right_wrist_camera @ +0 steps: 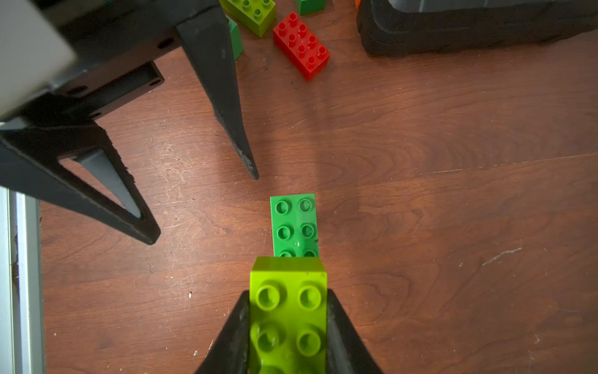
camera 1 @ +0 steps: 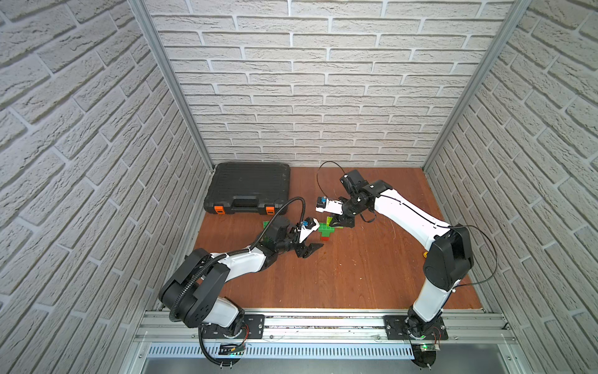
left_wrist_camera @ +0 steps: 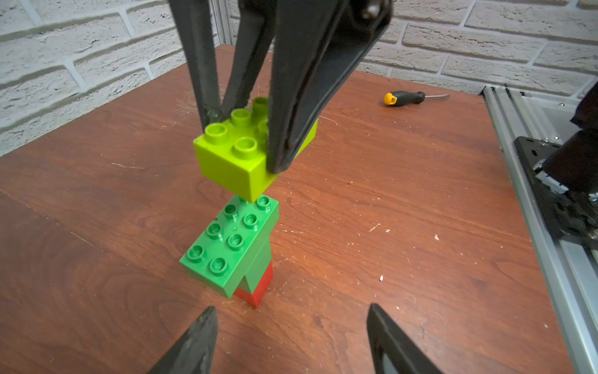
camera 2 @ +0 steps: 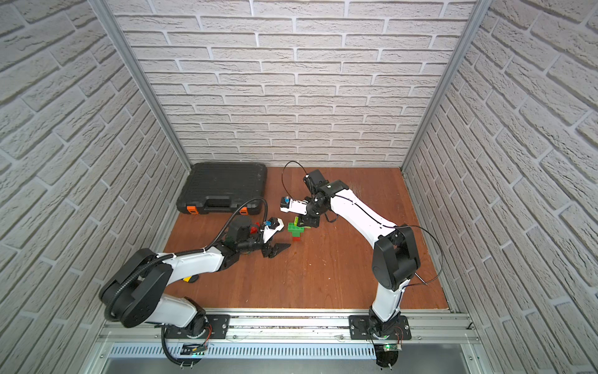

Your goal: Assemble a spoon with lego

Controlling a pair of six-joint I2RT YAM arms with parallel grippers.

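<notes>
On the table stands a small stack: a green brick (left_wrist_camera: 230, 240) with bare studs lies across a smaller green piece (left_wrist_camera: 256, 266), with a red brick (left_wrist_camera: 256, 293) at the bottom. Above this stack hangs a lime brick (left_wrist_camera: 233, 163), a gap showing beneath most of it. My right gripper is shut on the lime brick, one finger on either side. In the left wrist view, my left gripper is open around nothing, on the near side of the stack. The right wrist view shows its spread fingers (right_wrist_camera: 231, 118) beside the stack.
A loose red brick (right_wrist_camera: 302, 46), a lime brick (right_wrist_camera: 252, 13) and green ones lie near the black case (camera 1: 249, 187). A screwdriver (left_wrist_camera: 408, 98) rests toward the table's right side. Bare wood surrounds the stack's front.
</notes>
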